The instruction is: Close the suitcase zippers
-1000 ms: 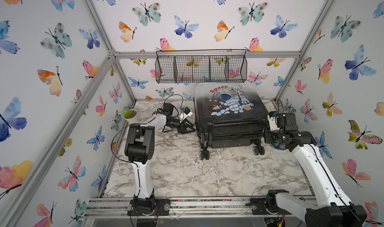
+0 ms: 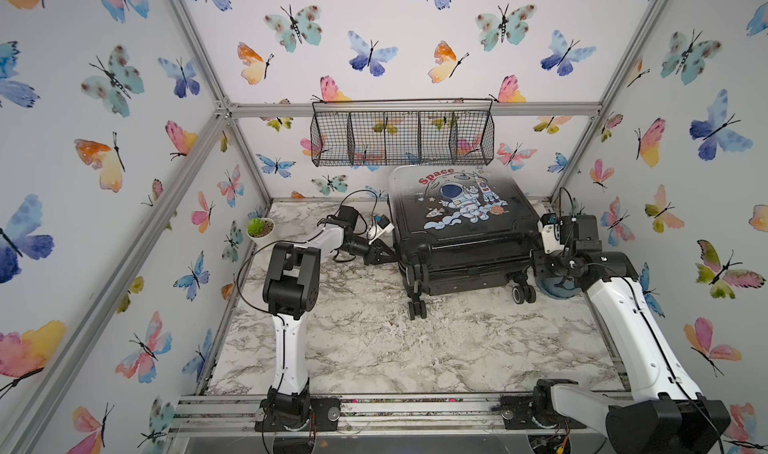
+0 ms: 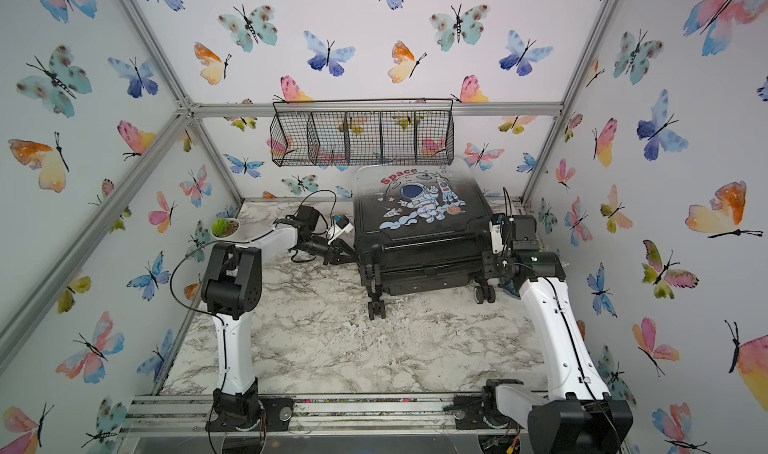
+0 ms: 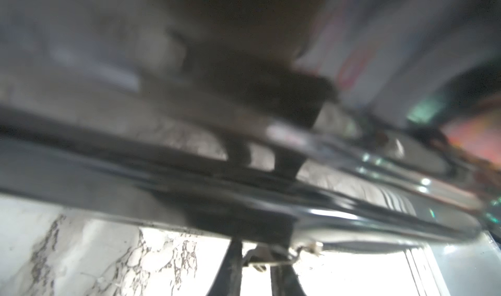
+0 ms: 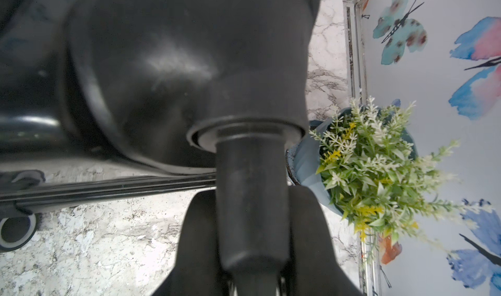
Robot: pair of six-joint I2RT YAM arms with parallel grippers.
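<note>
The black suitcase (image 2: 464,205) with an astronaut print lies flat at the back of the table, its wheel end facing me. My left gripper (image 2: 393,257) is at its left side. In the left wrist view, the left gripper has its fingers (image 4: 230,275) parted below the glossy side edge. A small metallic piece, perhaps a zipper pull (image 4: 261,262), shows between or just behind them; contact is unclear. At the right front corner, my right gripper is shut on a black cylindrical wheel post (image 5: 252,191) of the suitcase. The zipper line is mostly hidden.
A flowering plant (image 5: 370,170) in a blue pot stands close to the right gripper. A small succulent pot (image 2: 260,228) sits at the back left. The wire basket (image 2: 402,137) hangs behind the suitcase. The front marble table (image 2: 376,350) is clear.
The left gripper has moved right, against the suitcase's left side. The suitcase's wheel end has shifted slightly right and back, together with the right gripper.
</note>
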